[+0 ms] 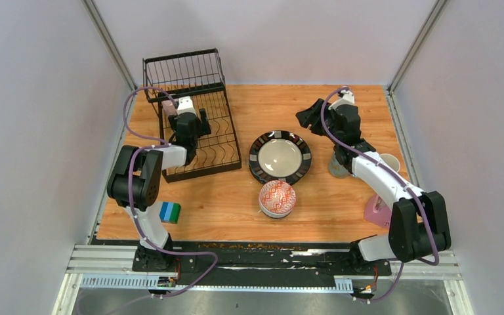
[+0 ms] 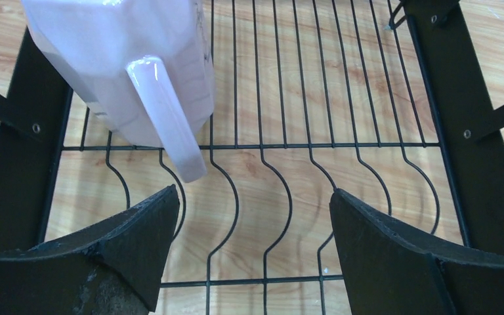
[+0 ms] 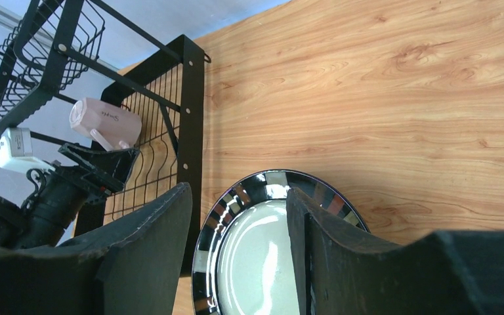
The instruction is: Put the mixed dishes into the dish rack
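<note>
A pink mug (image 2: 121, 69) lies tilted in the lower tier of the black dish rack (image 1: 233, 154), its handle toward my left gripper, which stands open low over the wires, nothing between its fingers. My right gripper is open above the table, just back-right of the black-rimmed plate (image 1: 279, 157). In front of the plate sits an orange-patterned bowl (image 1: 277, 200) on white dishware. A clear glass (image 1: 338, 167), a white cup (image 1: 390, 162) and a pink item (image 1: 377, 213) are at the right, partly hidden by the right arm.
Blue and green blocks (image 1: 169, 212) lie at the front left. The wood table (image 3: 394, 85) is clear behind the plate. The rack's upper basket (image 1: 184, 69) is empty.
</note>
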